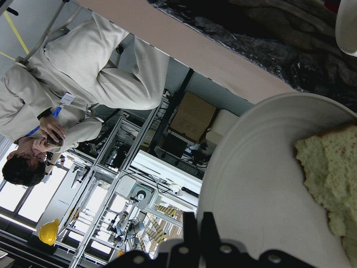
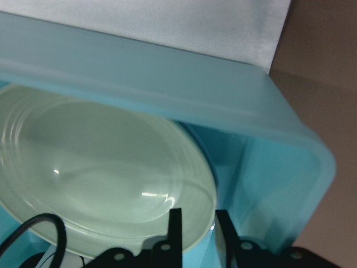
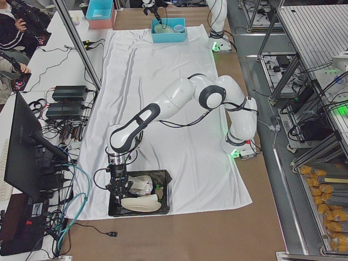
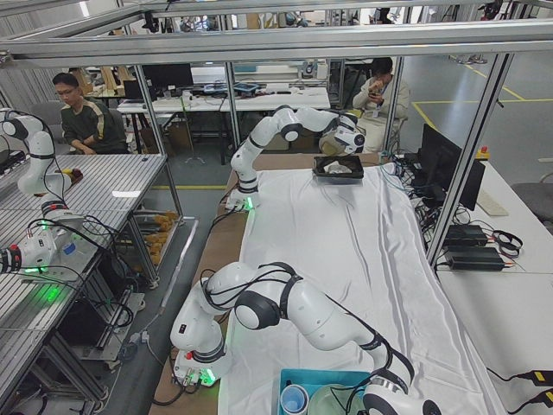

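A pale plate point(image 3: 140, 204) lies at the near side of a black bin point(image 3: 166, 190), which also holds a wrapped item and a white cup-like piece. My left gripper point(image 3: 118, 190) is at the bin's left; in the left wrist view its fingers point(image 1: 208, 234) are closed on the rim of the plate point(image 1: 262, 184), which carries a piece of bread-like food point(image 1: 329, 178). My right gripper stands open over a blue basin point(image 2: 279, 184), at the edge of a pale green bowl point(image 2: 95, 162) inside it.
A white cloth point(image 3: 163, 81) covers the table between the two bins, largely clear. A monitor point(image 3: 24, 152) and cables line the left side. A cup point(image 4: 294, 398) sits in the blue basin.
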